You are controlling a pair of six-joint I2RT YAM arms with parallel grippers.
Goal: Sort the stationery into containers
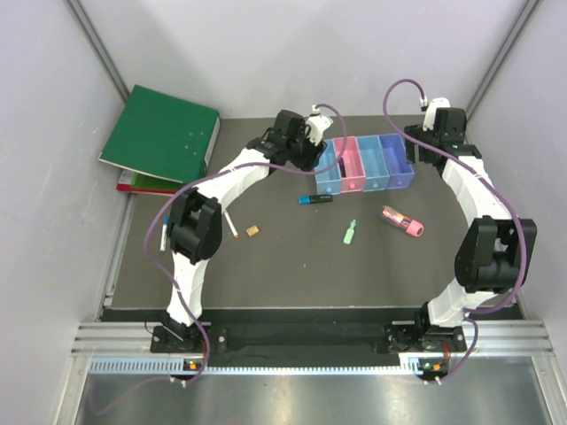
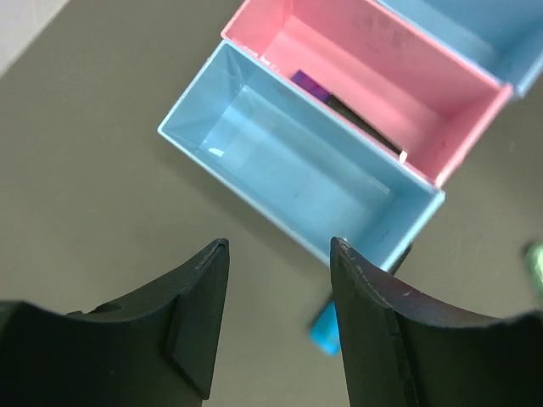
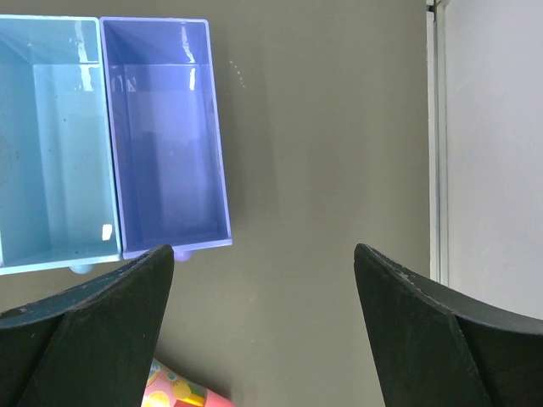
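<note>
Over the left edge of the first light-blue bin [image 2: 288, 153] hovers my left gripper, open and empty. A slim purple-and-black item [image 2: 361, 121] lies inside the pink bin [image 2: 399, 68], along its wall. My right gripper is open with only bare table between its fingers, right of the purple bin [image 3: 170, 153]. A second light-blue bin [image 3: 76, 161] adjoins that one. On the table lie a blue-and-black marker [image 1: 315, 199], a green bottle [image 1: 350, 232], a pink tube [image 1: 402, 221], a white stick [image 1: 231, 223], a tan block [image 1: 252, 230] and a blue-and-white pen [image 1: 164, 235].
Large green and red binders [image 1: 164, 133] occupy the back left corner. White walls [image 1: 44, 159] bound the table at the back and sides. Its front middle is clear. Purple cables [image 1: 190, 301] loop along both arms.
</note>
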